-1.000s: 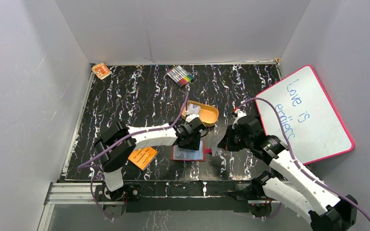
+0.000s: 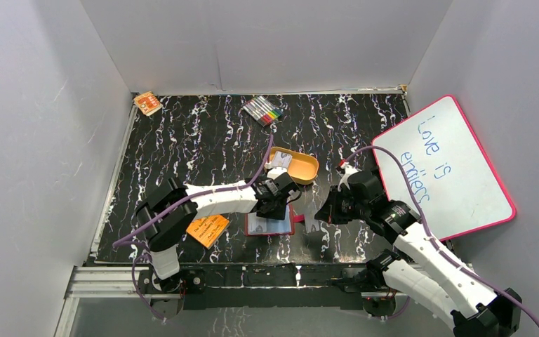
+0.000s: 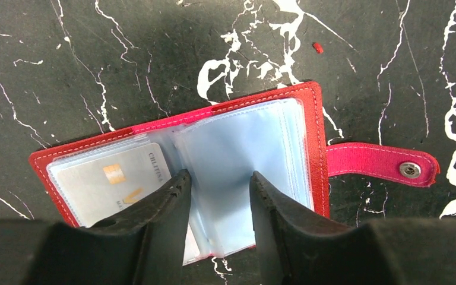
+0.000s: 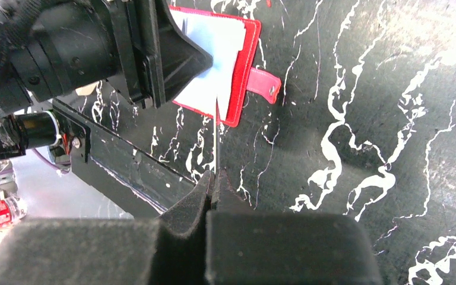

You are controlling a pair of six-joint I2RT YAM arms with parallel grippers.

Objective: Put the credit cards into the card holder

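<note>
The red card holder [image 3: 319,148] lies open on the marble table, with a silver card [image 3: 113,184] in its left clear sleeve and empty-looking sleeves on the right. My left gripper is part open, its fingertips down on the sleeves near the spine. My right gripper is shut, with a thin card [image 4: 217,136] edge-on between its fingertips, right of the holder. Another card lies in the yellow tray [image 2: 302,166] behind the holder.
An orange booklet [image 2: 207,229] lies left of the holder. Markers [image 2: 262,110] are at the back, a whiteboard [image 2: 442,168] fills the right side, and a small orange pack [image 2: 147,102] sits back left.
Over the last second the holder and my left gripper have shifted slightly leftward. The right arm has moved very little.
</note>
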